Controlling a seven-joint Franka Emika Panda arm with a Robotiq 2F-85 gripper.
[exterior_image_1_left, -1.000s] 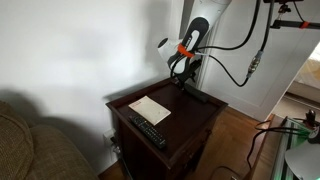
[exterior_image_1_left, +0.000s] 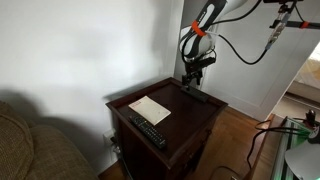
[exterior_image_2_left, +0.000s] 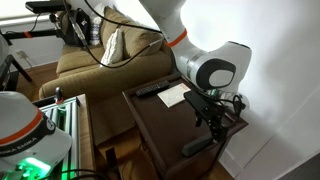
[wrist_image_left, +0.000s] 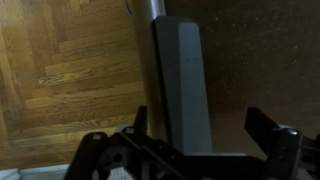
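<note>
A long dark grey bar-shaped object (wrist_image_left: 184, 85) lies along the edge of the dark cabinet top (exterior_image_1_left: 186, 118), its length running away between my fingers in the wrist view. My gripper is open, with one finger to each side of the bar's near end in that view. From the side, the gripper (exterior_image_1_left: 191, 81) hangs at the far right part of the top, close to the dark bar (exterior_image_1_left: 203, 96). In exterior view 2 the bar (exterior_image_2_left: 198, 147) is seen below the gripper (exterior_image_2_left: 217, 128). Whether the fingers touch anything is unclear.
A white sheet of paper (exterior_image_1_left: 149, 109) and a black remote with buttons (exterior_image_1_left: 148, 131) lie on the left part of the top. Behind it rises a white wall (exterior_image_1_left: 80, 60). Wooden floor (wrist_image_left: 75, 80) shows past the edge beside the bar.
In exterior view 1 my arm and gripper have moved to the right, toward the bar. Bar, paper and remote appear unmoved.
</note>
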